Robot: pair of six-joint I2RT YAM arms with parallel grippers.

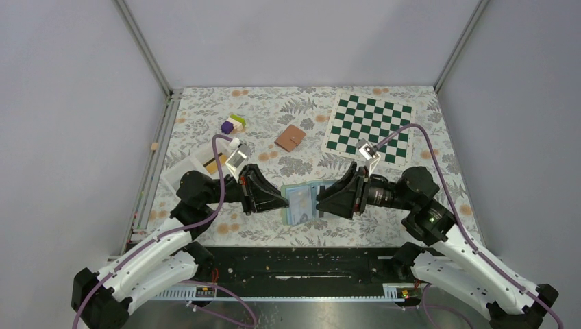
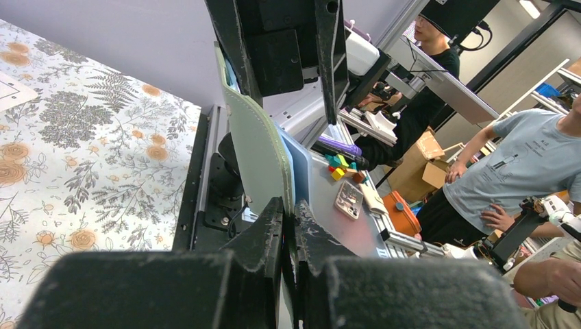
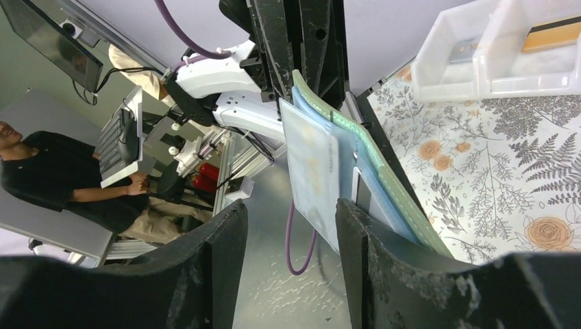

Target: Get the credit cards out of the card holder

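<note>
The card holder (image 1: pixel 300 204) is spread open in the air between both arms in the top view, with a pale green cover and bluish clear sleeves. My left gripper is shut on its green cover edge (image 2: pixel 257 147). My right gripper stands part open, its fingers spread beside the sleeves. One right finger (image 3: pixel 360 253) is against or very close to the sleeves; touch cannot be told. A clear sleeve (image 3: pixel 314 164) reaches down toward the gap between those fingers. Behind it, a dark strip (image 3: pixel 370 200) shows inside another sleeve.
A white divided tray (image 1: pixel 183 168) at the left contains a yellow-and-black card (image 1: pixel 216 163) and a greyish card (image 3: pixel 464 50). Farther back lie a brown wallet (image 1: pixel 290 138), a small colourful object (image 1: pixel 233 124) and a green checkered board (image 1: pixel 368 127). The front of the table is bare.
</note>
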